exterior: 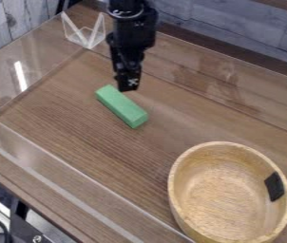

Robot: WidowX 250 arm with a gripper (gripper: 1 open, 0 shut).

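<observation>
A green rectangular block (122, 106) lies diagonally on the wooden table, left of the middle. Just above it, at the top middle, hangs my dark gripper (124, 80), apart from the block, its fingers pointing down; I cannot tell how far they stand apart or whether anything is between them.
A large pale round bowl (229, 213) with a black patch on its side fills the lower right. White clear-plastic pieces stand at the left edge and top left. A plank wall runs along the back. The table's middle and lower left are clear.
</observation>
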